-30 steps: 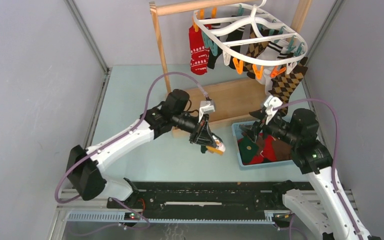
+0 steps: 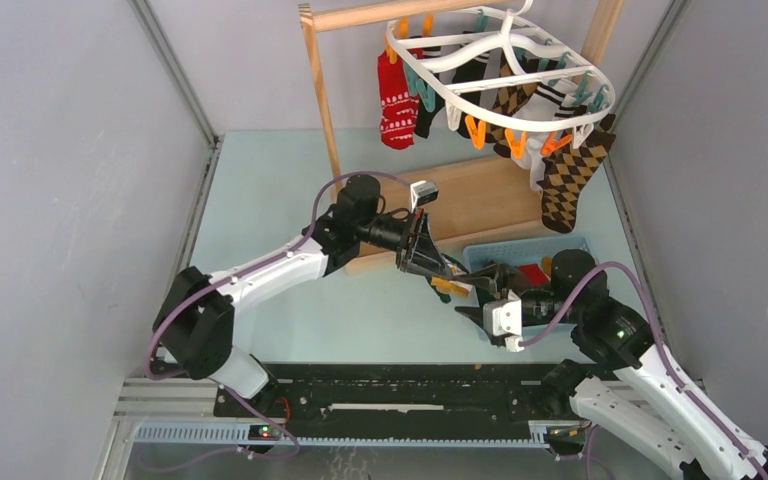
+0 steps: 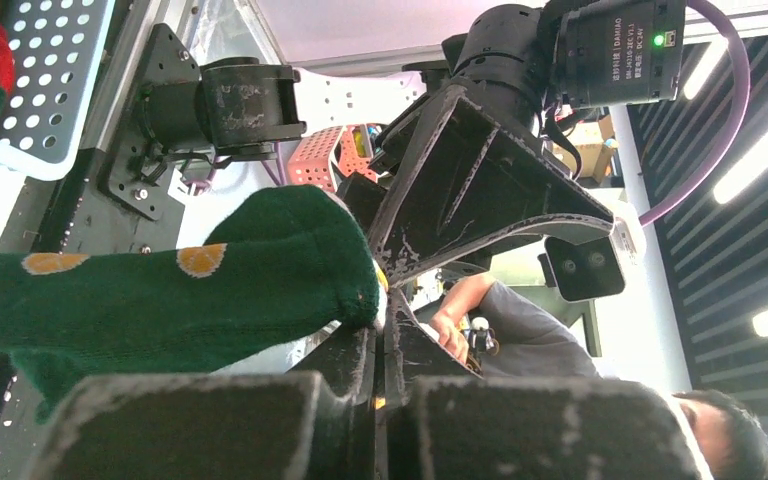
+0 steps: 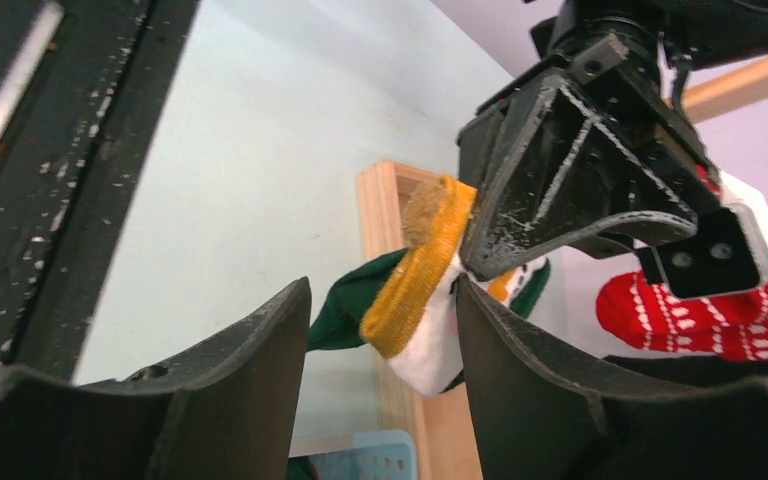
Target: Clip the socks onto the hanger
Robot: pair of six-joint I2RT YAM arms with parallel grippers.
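A dark green sock with yellow-orange patches hangs from my left gripper, which is shut on it. In the right wrist view the sock's orange and white end sticks out from the left gripper's fingers. My right gripper faces that end, its two fingers apart on either side of it; whether either finger touches the cloth is unclear. Overhead, the white oval hanger carries several socks, among them a red one and a brown argyle one.
A blue basket with more socks stands partly under my right arm. Orange clips and teal clips hang along the hanger's rim. The wooden stand's base lies behind the grippers. The table's left half is clear.
The right gripper has swung down from above the basket and moved left to the sock. The left gripper, still on the sock, has shifted right, so the two grippers now nearly meet.
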